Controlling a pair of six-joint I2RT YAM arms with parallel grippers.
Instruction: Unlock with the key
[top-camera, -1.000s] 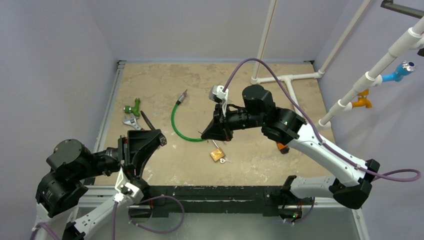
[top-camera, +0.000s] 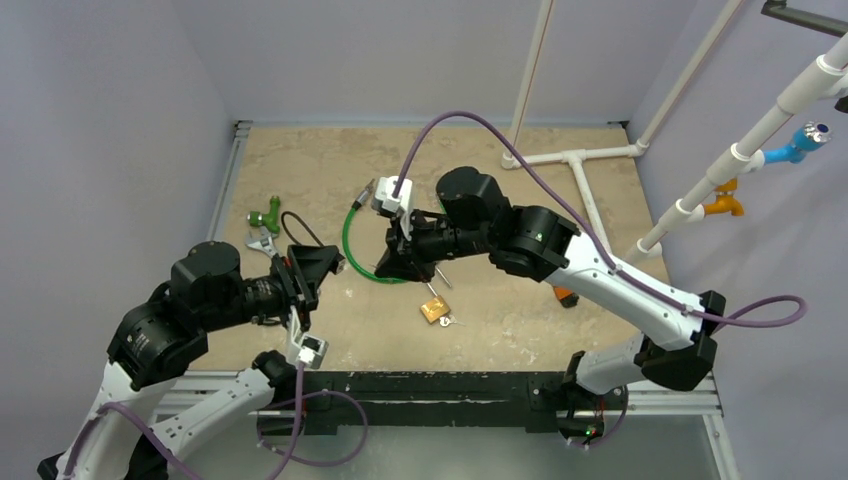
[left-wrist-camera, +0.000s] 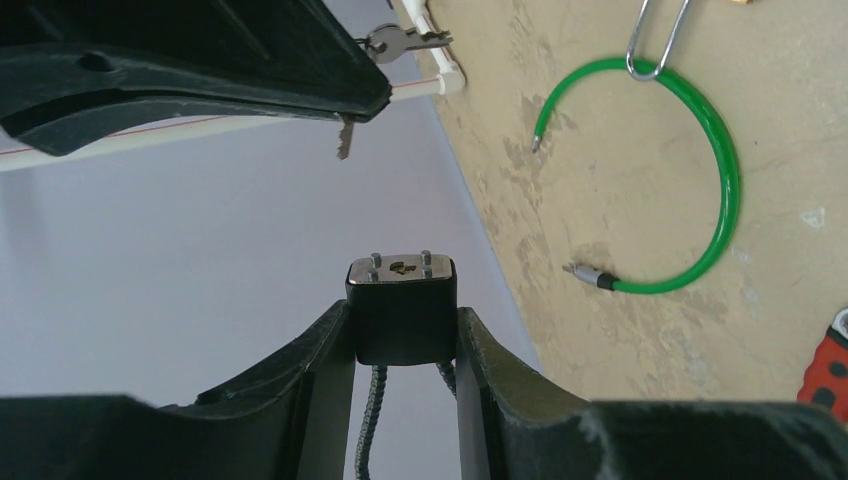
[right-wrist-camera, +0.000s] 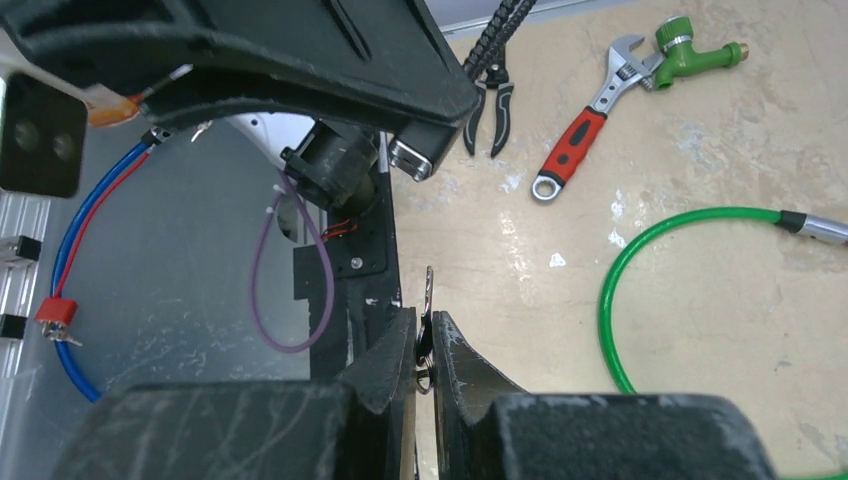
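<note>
My left gripper (top-camera: 325, 262) is shut on a black lock (left-wrist-camera: 401, 310) with a metal top face showing a keyhole and pins, a braided shackle trailing from it. My right gripper is shut on a slim key (right-wrist-camera: 428, 295), pointed upward in the right wrist view. Keys also show beside that gripper in the left wrist view (left-wrist-camera: 395, 42). The two grippers face each other above the middle of the board, a gap between them. A brass padlock (top-camera: 434, 309) with a key lies on the board below.
A green hose (top-camera: 350, 245), a red-handled wrench (right-wrist-camera: 570, 150), a green fitting (right-wrist-camera: 690, 60) and pliers (right-wrist-camera: 500, 110) lie on the board. White pipes (top-camera: 595, 153) with blue and orange taps line the right side. The front middle of the board is fairly clear.
My left gripper has moved up and inward with the lock, turning as it went. My right gripper has moved left, toward it.
</note>
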